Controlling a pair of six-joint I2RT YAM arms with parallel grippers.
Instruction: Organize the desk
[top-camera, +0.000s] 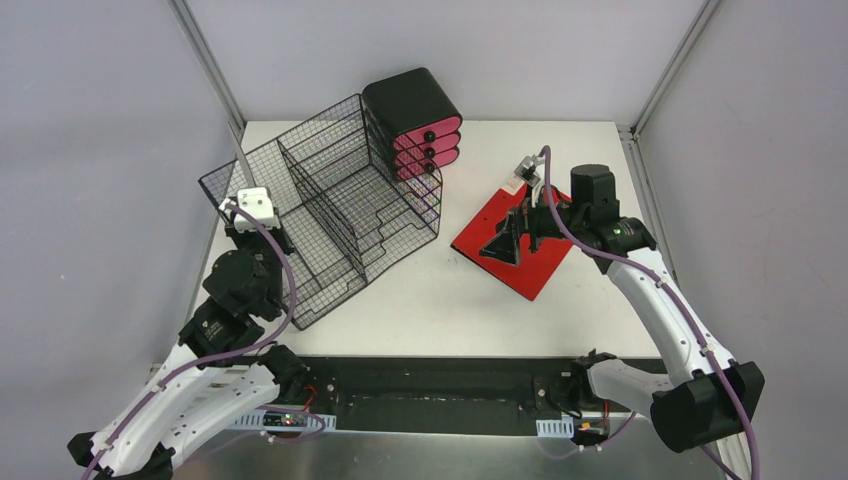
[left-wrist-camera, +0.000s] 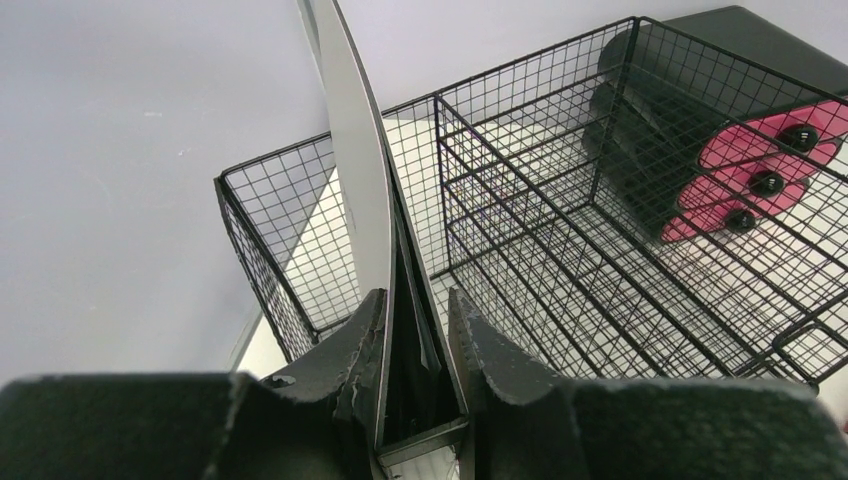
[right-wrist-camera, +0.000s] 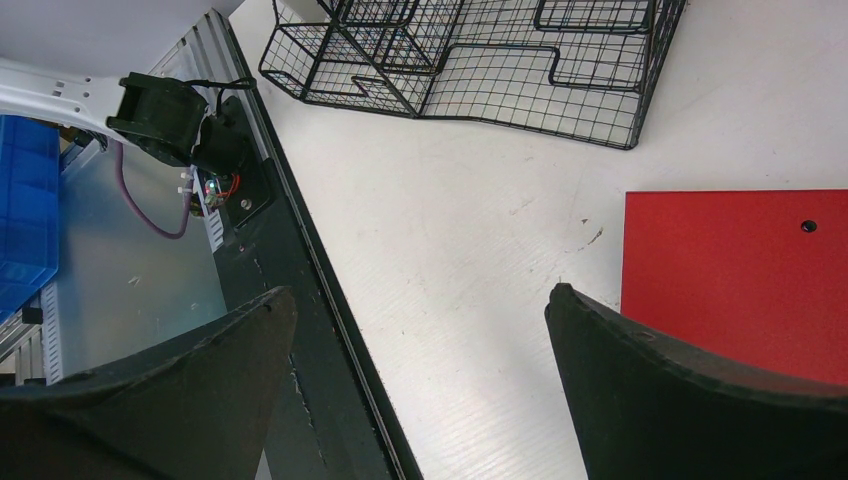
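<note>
A black wire basket (top-camera: 352, 268) with dividers sits at the left of the desk. My left gripper is shut on a thin upright folder (left-wrist-camera: 355, 170), white-faced with a dark edge, standing at the basket's left end; how deep it sits is unclear. A red folder (top-camera: 515, 275), also seen in the right wrist view (right-wrist-camera: 730, 270), lies flat on the right half of the desk. My right gripper is open above the desk beside it, nothing between its fingers.
A black drawer unit (top-camera: 410, 100) with pink fronts stands at the back, against the basket. The desk (top-camera: 420, 320) is bare between basket, red folder and front edge.
</note>
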